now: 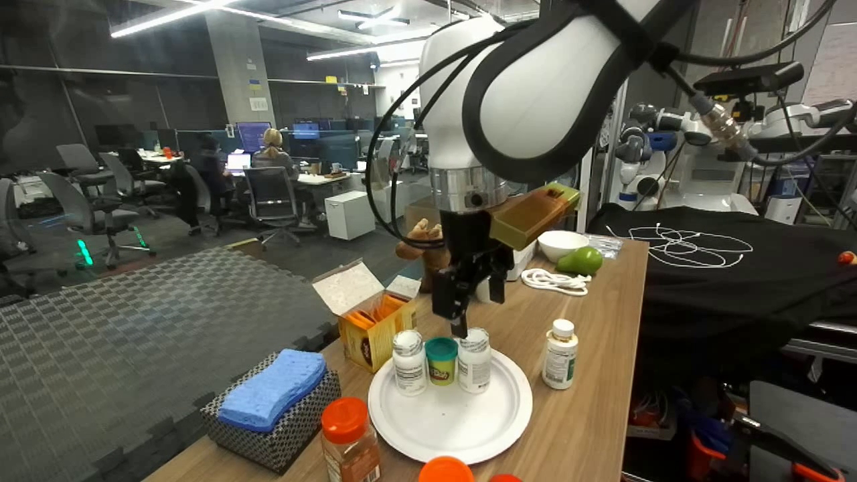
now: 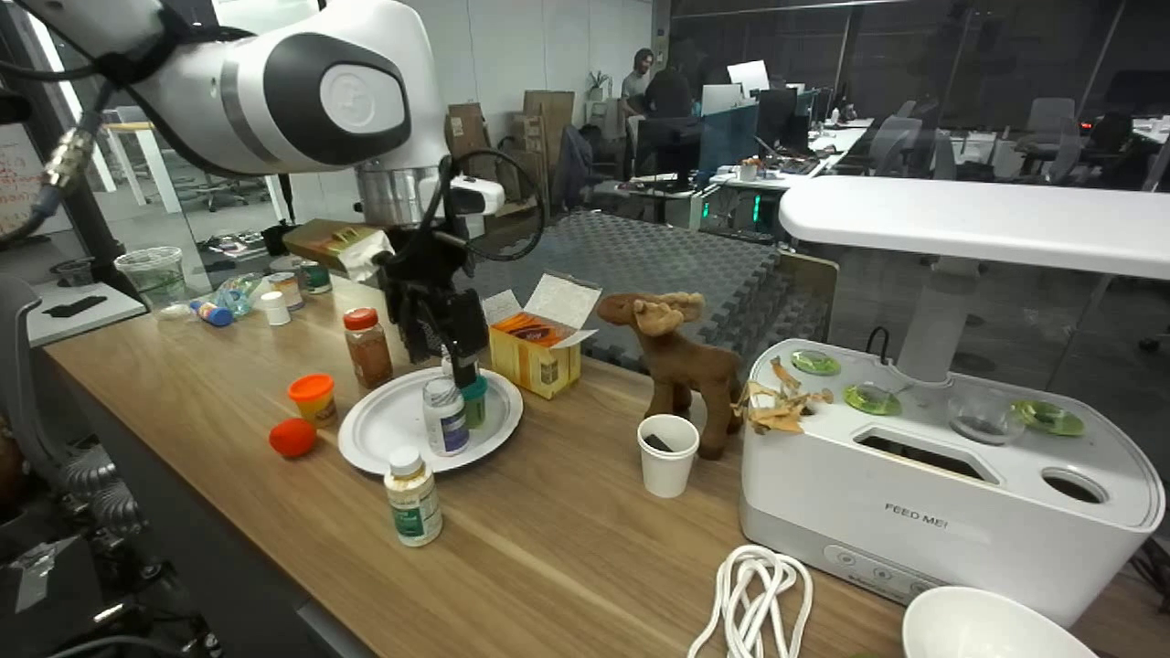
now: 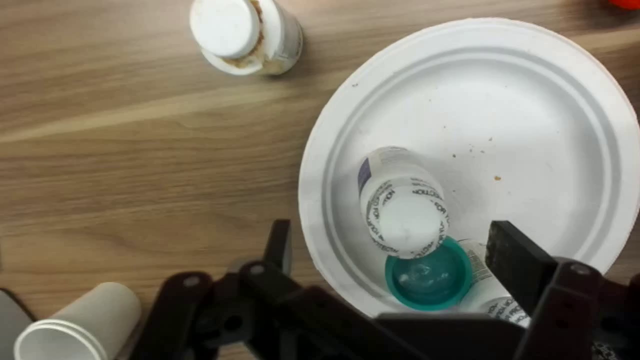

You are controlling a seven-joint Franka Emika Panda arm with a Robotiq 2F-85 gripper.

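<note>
My gripper (image 1: 475,317) stands open above the back of the white plate (image 1: 450,430), its fingers apart and nothing held between them. Right under it on the plate, a white bottle with a printed seal (image 1: 475,361) stands upright. Beside that is a Play-Doh tub with a teal lid (image 1: 442,361), and on its other side a second white bottle (image 1: 409,363). In the wrist view the first bottle (image 3: 408,210) and the teal lid (image 3: 429,276) lie ahead of and between the fingers, while the second bottle (image 3: 498,300) is partly hidden by one finger.
A capped supplement bottle (image 1: 560,357) stands on the table off the plate. The yellow tea box (image 1: 377,329), red-lidded spice jar (image 1: 351,442), paper cup (image 2: 666,455) and brown moose toy (image 2: 691,362) surround it. Bare wood lies between plate and white cord (image 2: 757,603).
</note>
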